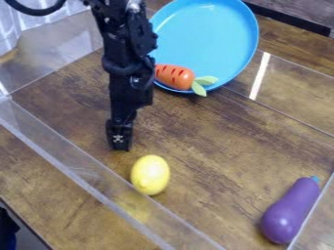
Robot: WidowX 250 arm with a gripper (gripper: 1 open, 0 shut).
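My black gripper [121, 137] hangs low over the wooden table at the centre left, fingertips near the surface and open. Just below and right of it sits a yellow lemon [150, 175], apart from the fingers. An orange toy carrot [175, 76] with pale green leaves lies on a blue plate [220, 34] at the top, partly behind the arm. A purple toy eggplant [288, 210] lies at the bottom right.
Clear walls [98, 190] border the wooden surface along the lower left and right. The middle of the table [241, 137] is free.
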